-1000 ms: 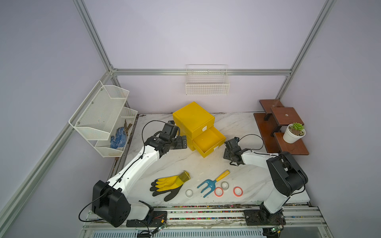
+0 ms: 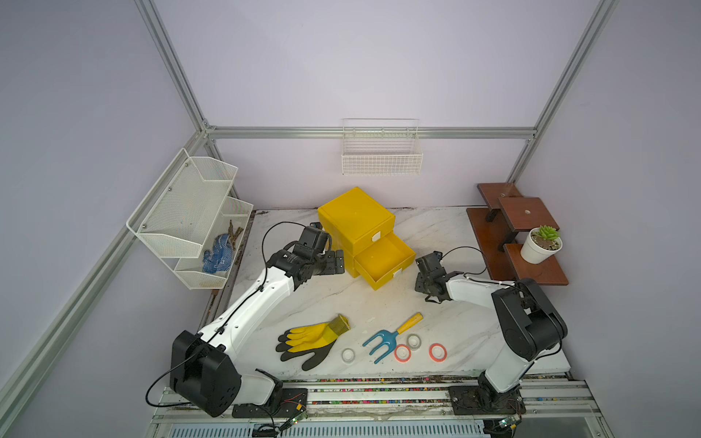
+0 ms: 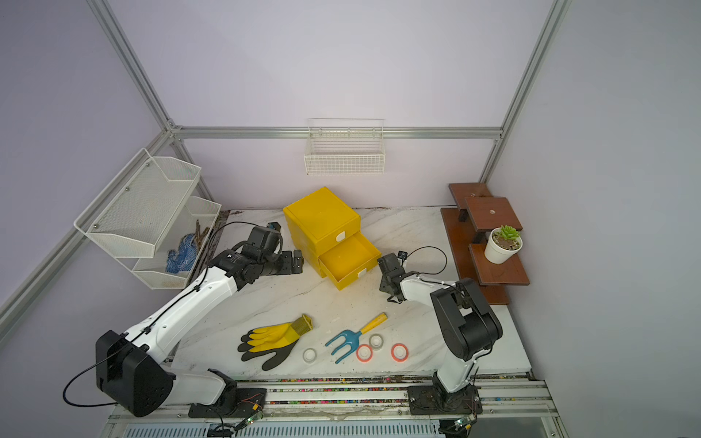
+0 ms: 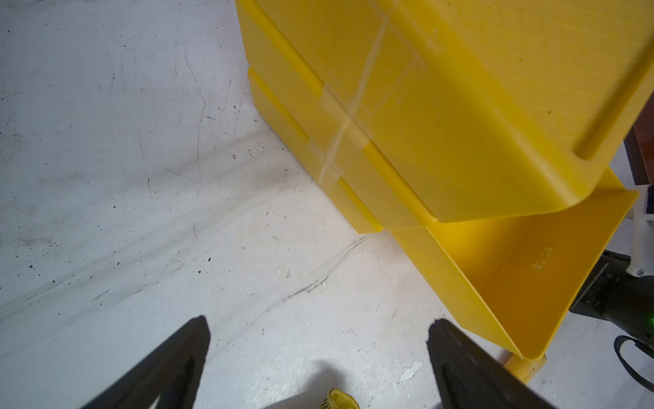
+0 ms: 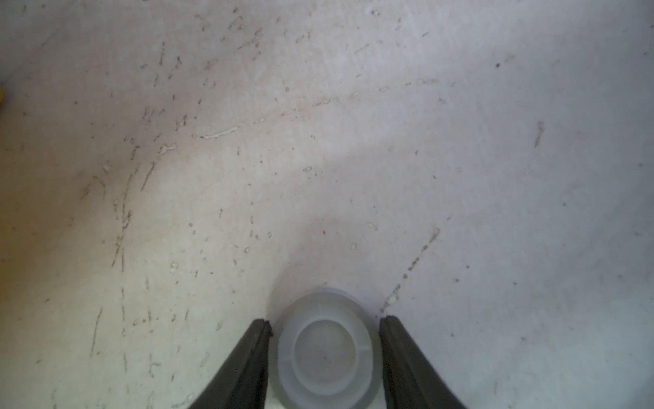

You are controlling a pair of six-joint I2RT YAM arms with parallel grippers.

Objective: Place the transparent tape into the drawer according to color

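Note:
A pale whitish tape roll [image 5: 325,306] is between the fingers of my right gripper, one finger close at each side. I cannot tell whether both fingers press on it. The yellow drawer cabinet [image 2: 355,216] stands at mid table, its lower drawer [image 2: 385,261] pulled out and empty. My right gripper is low, just right of that drawer. Left of the cabinet, my left gripper stands open with nothing between its fingers. More rolls lie at the front: white [image 2: 347,355], grey-white [image 2: 414,341] and two reddish ones, beside the fork [image 2: 402,353] and further right [image 2: 437,352].
A blue garden fork [image 2: 385,341] with a yellow handle and a yellow-black glove [image 2: 315,338] lie at the front. Brown shelves [image 2: 523,212] with a potted plant [image 2: 539,248] stand right. A wire basket [image 2: 381,162] hangs at the back. Bare table lies between glove and cabinet.
My right gripper has stayed in about the same place, just right of the drawer. The left arm, the drawer and the rolls at the front look unchanged.

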